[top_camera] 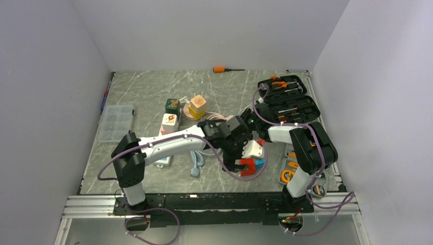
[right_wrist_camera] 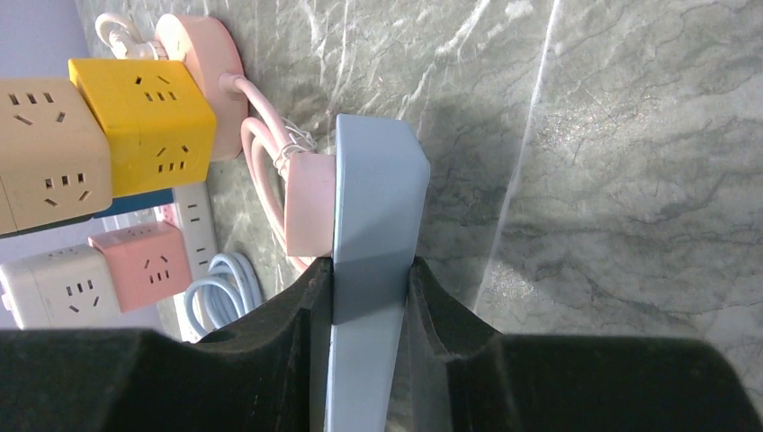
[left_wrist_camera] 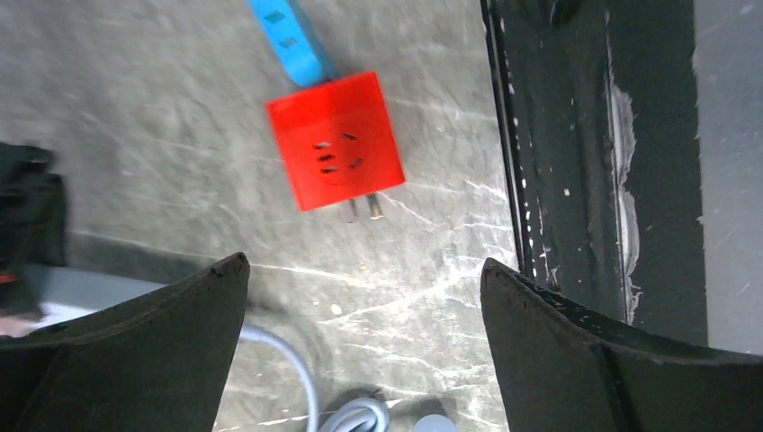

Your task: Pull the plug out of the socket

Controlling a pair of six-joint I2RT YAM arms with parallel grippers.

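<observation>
In the left wrist view a red cube plug (left_wrist_camera: 333,135) with socket holes and metal prongs lies beside a blue piece (left_wrist_camera: 292,45). My open left gripper is over bare table below it, empty between the fingers. In the right wrist view my right gripper has its fingers against both sides of a light blue bar (right_wrist_camera: 378,207). A small pink block (right_wrist_camera: 308,205) with a cord adjoins the bar's left side.
Yellow (right_wrist_camera: 148,126), tan, pink and white socket cubes stand to the left, near coiled cords. Tool cases (top_camera: 291,107) fill the right side, a clear organiser (top_camera: 115,122) the far left. The back middle is mostly free.
</observation>
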